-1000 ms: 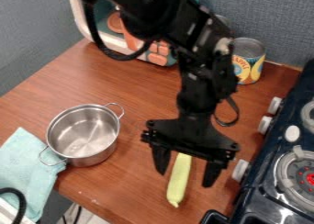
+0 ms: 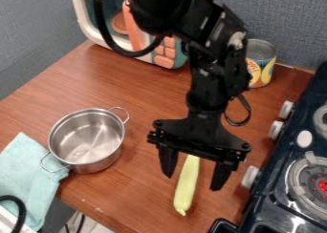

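Observation:
My black gripper point(image 2: 194, 172) hangs open over the wooden table, its two fingers apart above a long pale yellow-green object point(image 2: 185, 191) that lies lengthwise on the wood. The far end of that object is hidden behind the gripper. A steel pot point(image 2: 87, 151) with two handles stands to the left of it.
A stove point(image 2: 307, 165) with white knobs borders the right side. A can point(image 2: 259, 65) stands at the back right, and a white and teal toy microwave point(image 2: 96, 22) with orange buttons at the back left. A light cyan cloth point(image 2: 26, 164) lies at the left edge. The left-centre table is occupied by the steel pot.
The arm and gripper have shifted only slightly, the gripper rising a little since about a second ago. The objects on the table have not visibly moved.

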